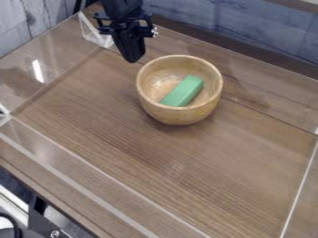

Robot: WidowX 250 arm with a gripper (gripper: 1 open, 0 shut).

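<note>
A wooden bowl [161, 110] sits on the table right of centre, with a green oblong block [184, 91] lying inside it. My dark gripper [137, 56] hangs at the top, behind and left of the bowl's rim, outside it. Whether its fingers are open or shut is too small to tell.
The wooden table [159, 186] is bare in front and to the right of the bowl. Its front left edge shows at the bottom left, with cables and clutter beyond.
</note>
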